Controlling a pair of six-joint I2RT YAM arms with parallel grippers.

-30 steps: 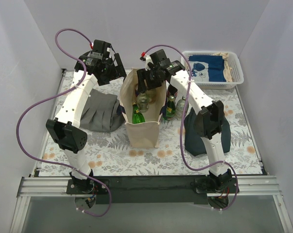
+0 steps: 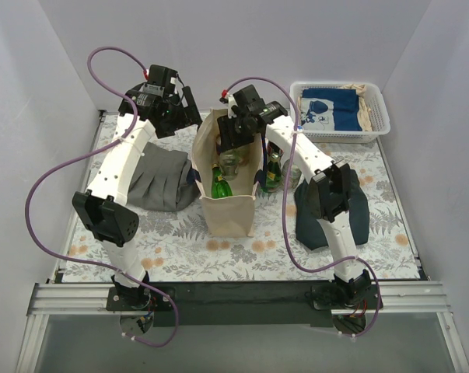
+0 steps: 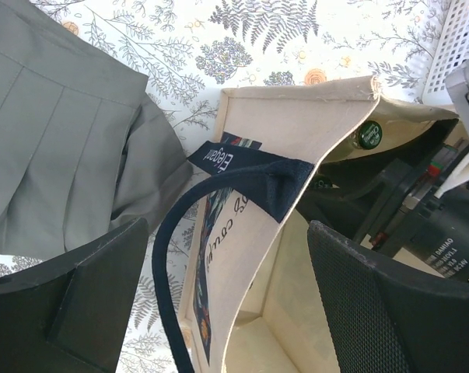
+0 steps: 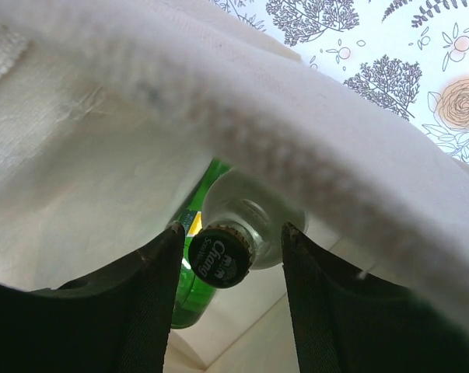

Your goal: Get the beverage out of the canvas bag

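The canvas bag (image 2: 230, 217) stands open in the middle of the table. In it, a green bottle (image 2: 221, 186) leans beside a clear bottle (image 2: 229, 161). My right gripper (image 2: 234, 140) reaches into the bag's far part. Seen from the right wrist, the clear bottle's dark cap (image 4: 220, 256) is between its parted fingers, with gaps at both sides; the green bottle (image 4: 194, 299) lies behind. My left gripper (image 2: 184, 123) is open and empty, left of the bag; a dark handle (image 3: 166, 264) runs below its fingers in the left wrist view.
Right of the bag stand a green bottle (image 2: 273, 171) and a clear bottle (image 2: 291, 176). A white basket (image 2: 378, 116) with cloth is at the back right. Grey cloth (image 2: 160, 177) lies left, dark cloth (image 2: 355, 214) right. The front of the table is clear.
My right gripper has shifted a little to the left over the bag's opening. The left arm and the bottles stay nearly where they were.
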